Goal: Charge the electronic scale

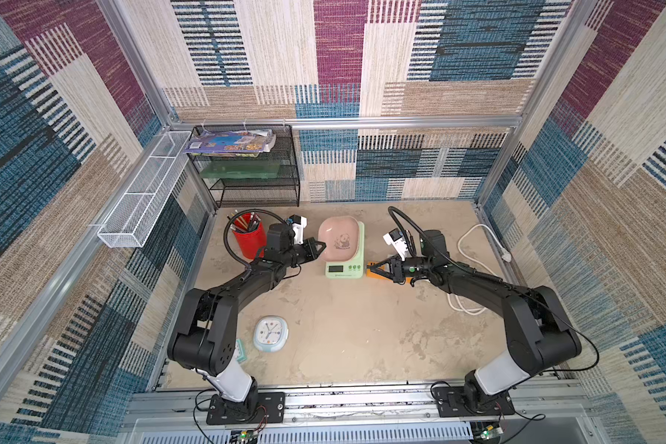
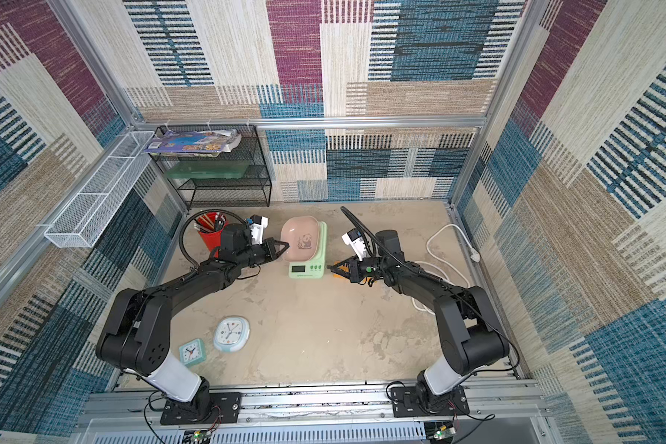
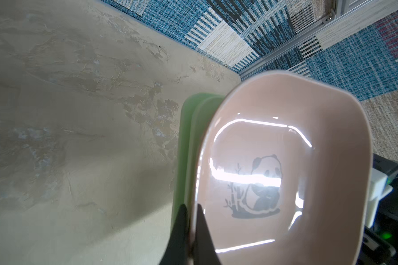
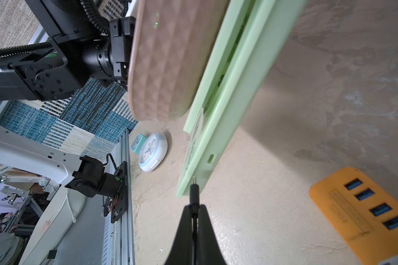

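Note:
The electronic scale (image 1: 345, 268) is pale green with a pink panda tray (image 1: 339, 238) on top. It stands mid-table, a shadow falling beside it. My left gripper is shut at the tray's near edge, and the thin pink rim (image 3: 201, 170) runs between its fingers. Facing the scale's side from the right, my right gripper is shut on a slim dark plug (image 4: 194, 194) with a narrow pale tip. In the right wrist view a small slot (image 4: 211, 158) shows on the scale's side, up and right of that tip. Contact between tip and scale cannot be told.
An orange power strip (image 4: 362, 212) with several USB ports lies below and right of the right gripper. Its white cord (image 1: 462, 302) loops at the right. A red pen cup (image 1: 250, 238) stands behind the left arm; a round clock (image 1: 271, 333) lies front left. The front middle is clear.

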